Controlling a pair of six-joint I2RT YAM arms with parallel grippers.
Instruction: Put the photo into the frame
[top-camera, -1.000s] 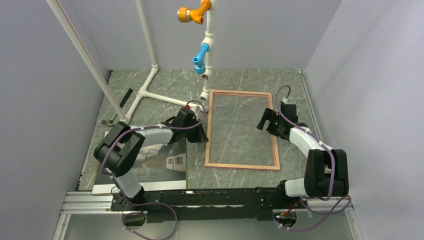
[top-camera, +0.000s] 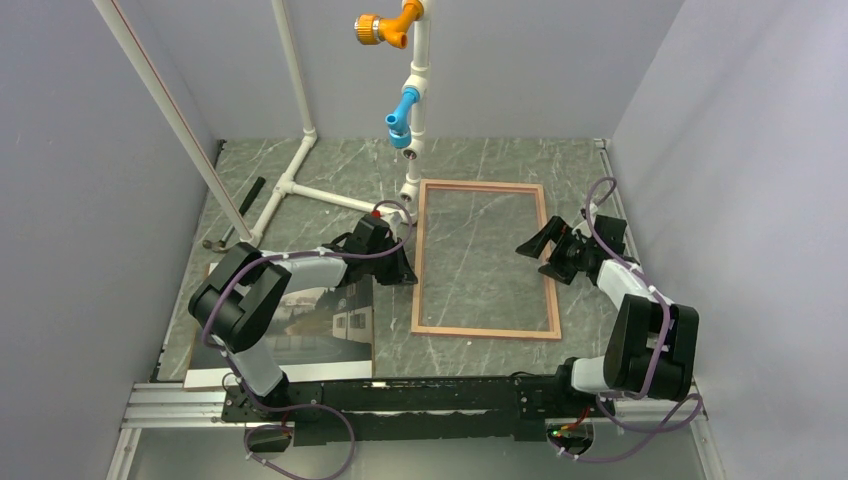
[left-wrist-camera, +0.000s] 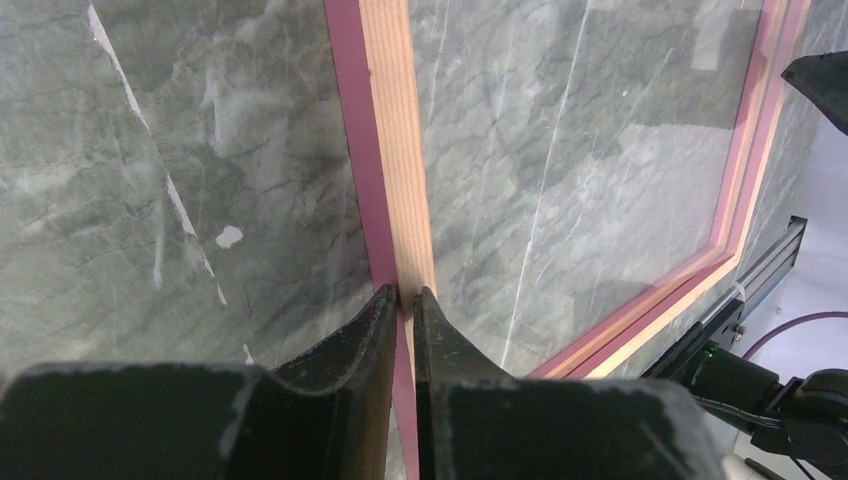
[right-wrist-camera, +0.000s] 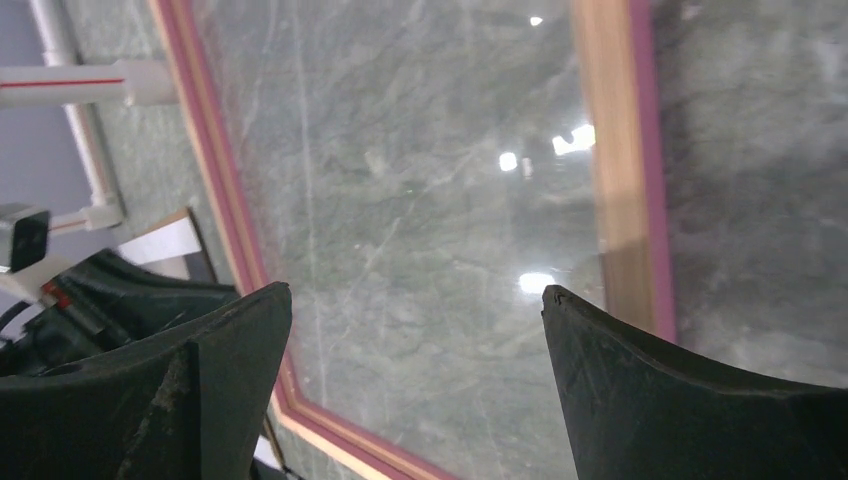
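Observation:
The wooden frame (top-camera: 490, 332) lies flat right of the middle in the top view, with grey marble showing through it. Its left bar (left-wrist-camera: 395, 150), pale wood with a dark red side, runs between the fingertips of my left gripper, which is shut on it. Over the frame's right side, my right gripper (top-camera: 536, 262) stands open and empty. In the right wrist view the right bar (right-wrist-camera: 620, 180) passes beyond one finger, not between the two. The photo (top-camera: 325, 348), a grey scene with a pale border, lies at front left, partly hidden by my left arm.
White pipes (top-camera: 335, 198) stand at the back left, one reaching close to the frame's back left corner. A dark-handled tool (top-camera: 252, 196) lies at far left. Bright reflections show inside the frame. Bare marble extends behind it.
My right gripper is farther to the right and slightly nearer the front than a second ago. The left arm, frame and photo have stayed put.

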